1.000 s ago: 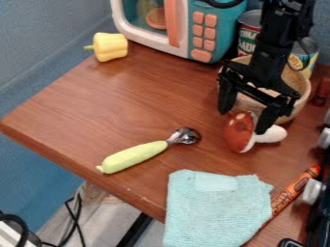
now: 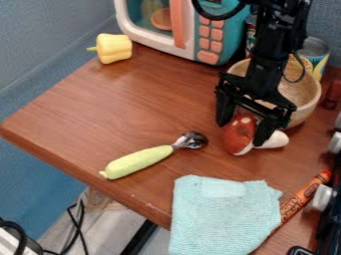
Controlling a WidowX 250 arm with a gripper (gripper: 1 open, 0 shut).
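Observation:
The black gripper (image 2: 246,118) hangs at the right side of the table, low over a red and white mushroom toy (image 2: 238,137), its fingers at the toy's top. Whether it is open or closed on the toy is hard to see. Behind the gripper is a beige bowl (image 2: 302,98), partly hidden by the arm.
An ice-cream scoop (image 2: 140,159) lies mid-table, a light blue cloth (image 2: 222,219) at the front, a yellow pepper (image 2: 112,48) at the far left. A toy microwave (image 2: 160,22) and cans (image 2: 314,52) stand behind. The left middle of the table (image 2: 94,115) is clear.
The gripper has moved down toward the mushroom toy, from over the bowl's front to the toy's top.

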